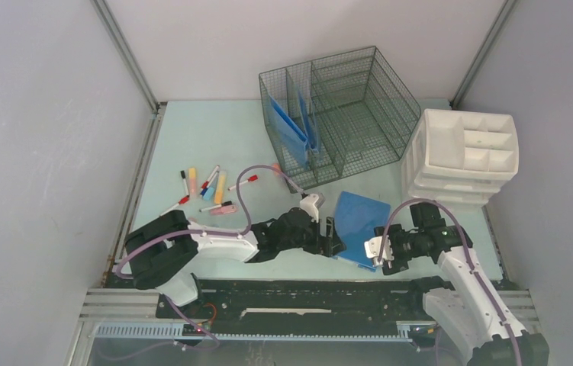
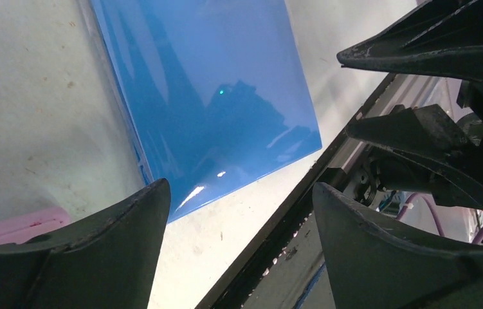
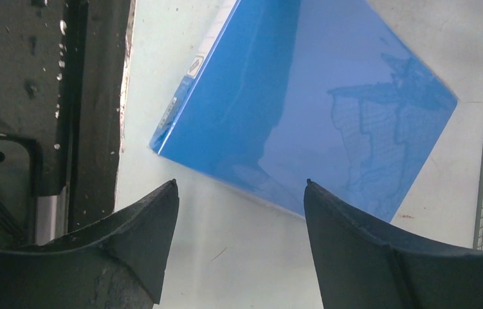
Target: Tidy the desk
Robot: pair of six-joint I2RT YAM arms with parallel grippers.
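Observation:
A blue folder (image 1: 362, 220) lies flat on the desk, with a wire rack behind it. My left gripper (image 1: 336, 239) is low at the folder's left side, and in the left wrist view its fingers (image 2: 119, 241) are apart with the folder's corner just beyond them. At the folder's front right is my right gripper (image 1: 382, 252), also open. The near edge of the folder (image 3: 316, 122) runs past its spread fingertips in the right wrist view. Neither gripper has anything clasped.
The green wire rack (image 1: 344, 165) holds two blue folders (image 1: 288, 131) upright in its left slots. A white drawer organizer (image 1: 446, 153) stands at right. Several markers (image 1: 243, 183) and highlighters (image 1: 220, 187) lie scattered at left. The far left desk surface is clear.

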